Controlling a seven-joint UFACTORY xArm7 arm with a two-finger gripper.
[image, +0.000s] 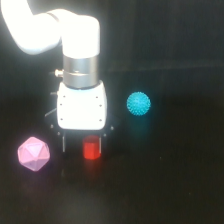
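Note:
My gripper (84, 146) reaches down from the upper left, its white body over the dark surface and its thin dark fingers set wide apart. Below the body is a small red block (92, 150), whose top is partly covered by it. The block appears in the span between the fingers, nearer the right one. Contact between finger and block cannot be made out. A pink faceted ball (33, 154) lies left of the gripper. To the right and farther back is a turquoise textured ball (138, 103).
Bare dark surface (165, 175) stretches across the right and the front. The pink ball is the closest neighbour on the gripper's left side.

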